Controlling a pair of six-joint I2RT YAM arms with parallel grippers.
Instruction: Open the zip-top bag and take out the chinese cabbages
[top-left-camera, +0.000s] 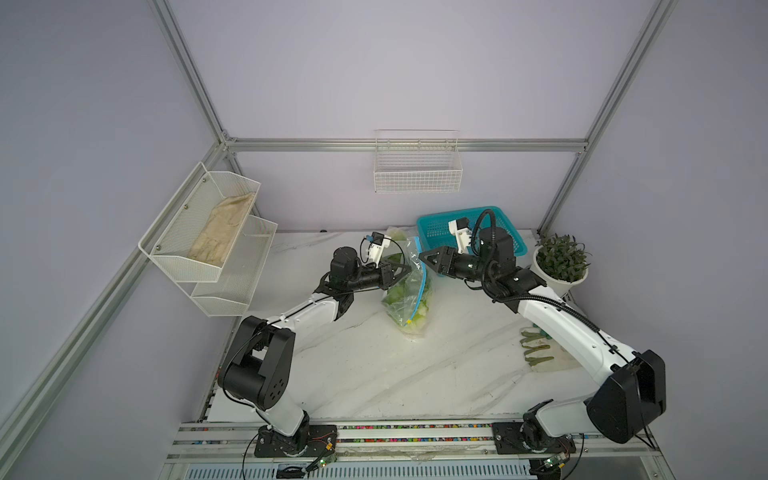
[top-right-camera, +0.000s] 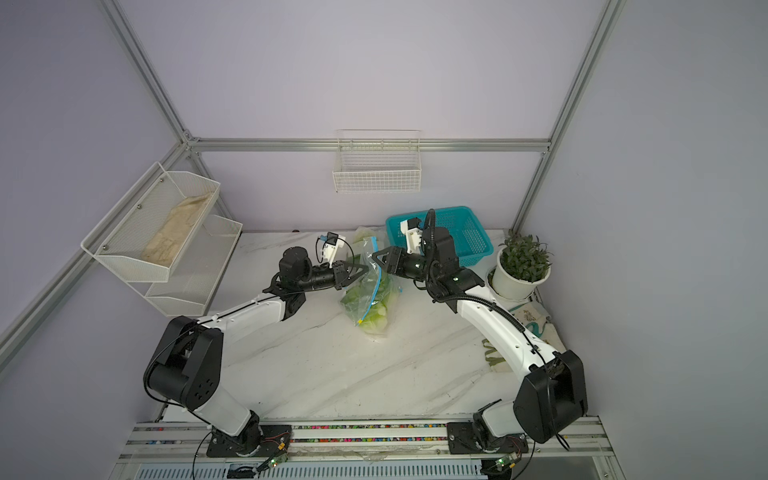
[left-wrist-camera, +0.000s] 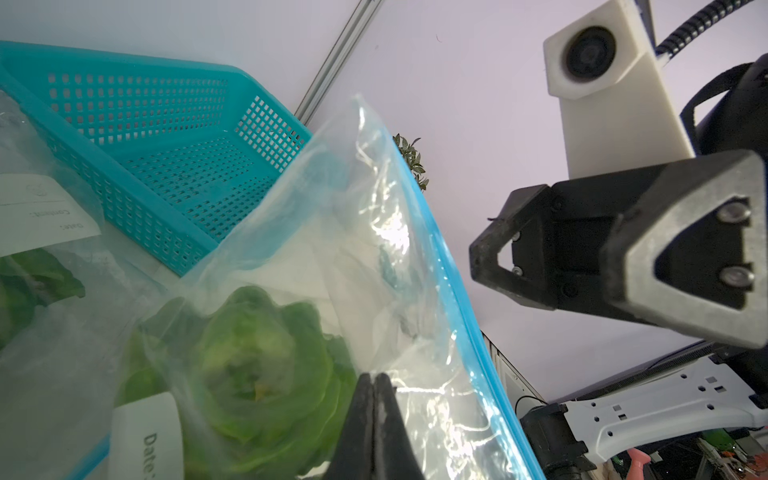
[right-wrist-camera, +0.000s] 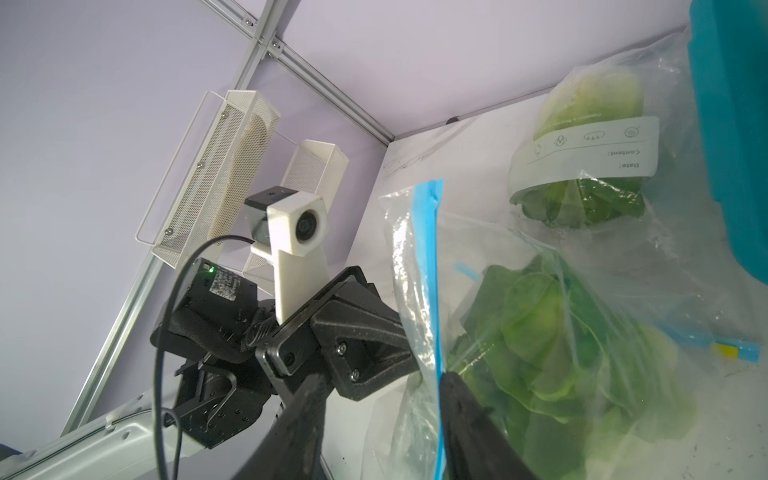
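Observation:
Clear film of the zip top bag (right-wrist-camera: 412, 272) stands raised between my two grippers, its blue zip strip (top-left-camera: 420, 292) running along the near-right edge. Inside shows green Chinese cabbage, blurred by the plastic in the left wrist view. My left gripper is shut, with the film creasing toward its fingertips; the thin pinch itself is hard to make out. From the right, my right gripper stands open at the zip edge; in the right wrist view the strip passes close by its right finger (right-wrist-camera: 457, 400).
Behind lies another clear bag with cabbage and a white label (right-wrist-camera: 592, 156). A teal basket (top-left-camera: 428, 232) stands at the back right, a potted plant (top-left-camera: 562, 260) at the right. The front of the white table (top-left-camera: 384, 384) is clear.

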